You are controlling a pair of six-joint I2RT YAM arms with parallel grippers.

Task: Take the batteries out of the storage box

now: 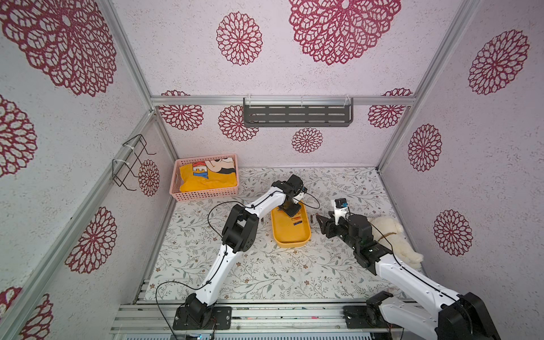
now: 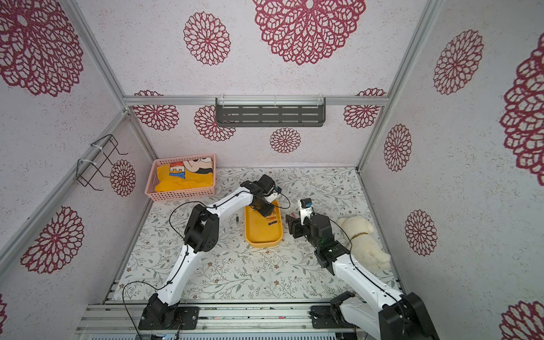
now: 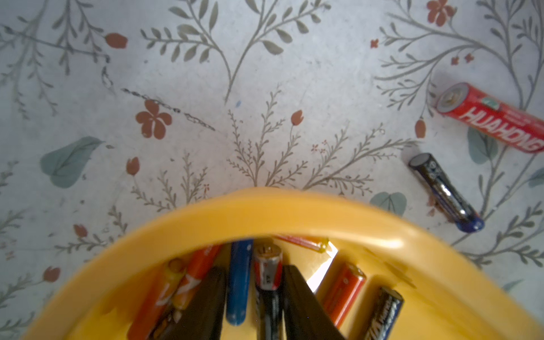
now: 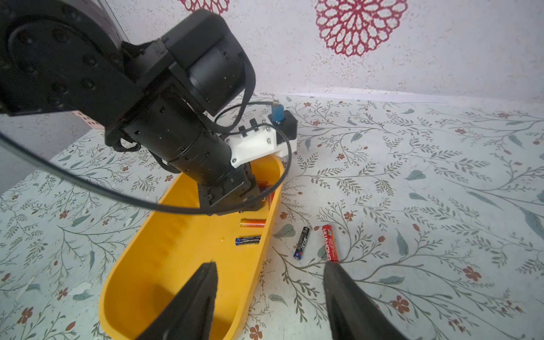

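The yellow storage box [image 1: 291, 244] holds several batteries at its far end. My left gripper reaches down inside it, part open. Between its fingers, in the left wrist view, lie a black battery with a silver-and-red end [image 3: 268, 272] and a blue battery [image 3: 239, 283]. I cannot tell whether the fingers touch either. Orange batteries [image 3: 155, 297] lie to the left; a red one [image 3: 344, 291] and a black one [image 3: 384, 311] lie to the right. My right gripper stands open and empty, right of the box.
On the table beyond the box's right rim lie a black battery [image 4: 302, 243] and a red battery [image 4: 329, 243]. Another dark battery [image 2: 237, 220] is left of the box. A pink basket [image 1: 204, 196] stands back left, a white plush toy [image 1: 399, 243] at right.
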